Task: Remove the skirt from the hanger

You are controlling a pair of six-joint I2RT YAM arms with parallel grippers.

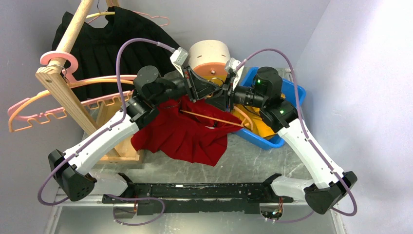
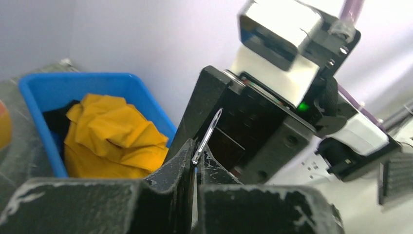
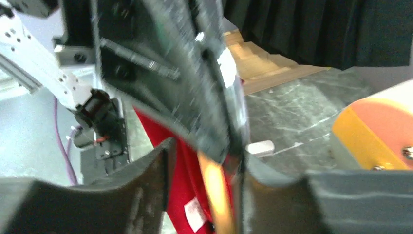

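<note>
The red skirt (image 1: 190,146) hangs below both grippers, toward the front. An orange hanger (image 1: 250,123) slants through it, one end sticking out of the skirt at the right. My left gripper (image 1: 214,87) is shut on the hanger; its thin metal hook (image 2: 206,138) pokes up between the fingers in the left wrist view. The right gripper is part open, with an orange strip of the hanger (image 3: 215,195) between its blurred fingers; whether they touch it cannot be told. Both grippers meet closely in the top view, hiding the hanger's top.
A blue bin (image 1: 295,95) with yellow cloth (image 1: 263,127) stands at the right. Behind the grippers is a white drum-shaped thing (image 1: 208,51). At the left, a wooden rack (image 1: 68,92) carries hangers and a black skirt (image 1: 104,48).
</note>
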